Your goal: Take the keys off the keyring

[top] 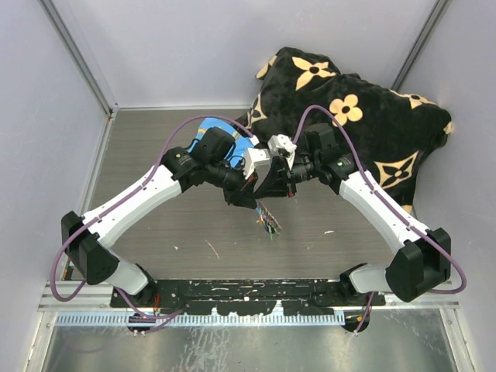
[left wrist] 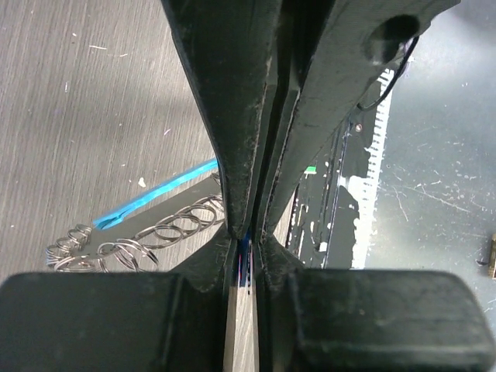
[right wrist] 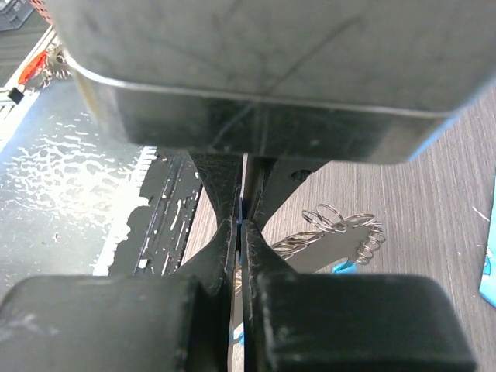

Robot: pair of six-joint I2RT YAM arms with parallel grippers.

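The key bunch (top: 268,220), with its coiled rings, hangs below the meeting fingertips of both grippers in the top view. In the left wrist view, wire rings (left wrist: 178,225) run along a flat grey piece beside a blue strip (left wrist: 163,191). The right wrist view shows rings (right wrist: 341,222) too. My left gripper is shut; a thin blue sliver shows at its tips, but whether it grips this cannot be told. Touching it, my right gripper is shut on part of the bunch, mostly hidden by the fingers.
Behind the arms lies a blue cloth (top: 226,139) on the wooden table (top: 155,209). A dark flowered cushion (top: 349,101) fills the back right. A black, scuffed strip (top: 248,293) borders the table's front. Bare table lies to the left and right of the grippers.
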